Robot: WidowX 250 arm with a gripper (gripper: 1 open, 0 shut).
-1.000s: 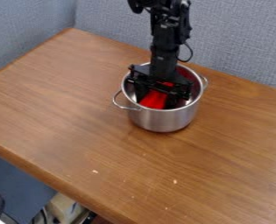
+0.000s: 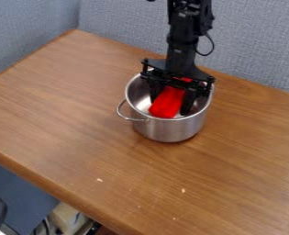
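A steel pot [image 2: 166, 127] with side handles stands on the wooden table [image 2: 73, 110]. A red object [image 2: 168, 103] lies inside it. My black gripper [image 2: 177, 81] reaches down into the top of the pot, over the red object; whether its fingers are open or shut on it is hard to see.
The table is clear to the left, front and right of the pot. Grey padded walls [image 2: 257, 46] stand behind the table and at the left. A dark gap with cables [image 2: 24, 216] lies beyond the table's front left edge.
My gripper has moved to the right and upward within the pot's opening, showing more of the red object. The pot has stayed about in place.
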